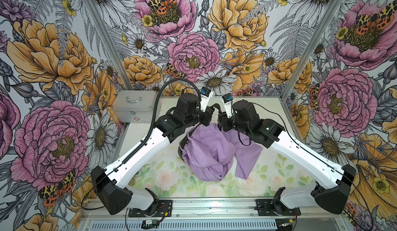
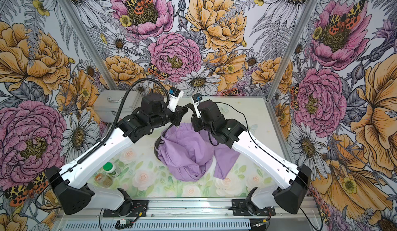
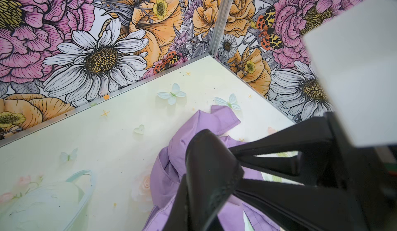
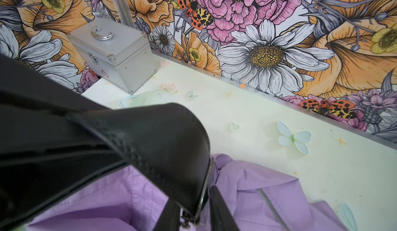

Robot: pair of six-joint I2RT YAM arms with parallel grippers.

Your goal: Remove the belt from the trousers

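The purple trousers (image 1: 208, 156) lie bunched at the table's middle, a dark band showing at their left edge. Above them the black leather belt (image 4: 165, 140) is raised, looping between my grippers and filling much of both wrist views. My left gripper (image 1: 208, 114) is shut, with the belt at its fingers. My right gripper (image 1: 221, 117) is just right of it, at the hanging belt; its fingertips are largely hidden behind the belt, so its hold is unclear.
A silver case (image 1: 134, 106) stands at the back left. Two small jars (image 2: 109, 169) sit at the front left. The back right of the table is clear.
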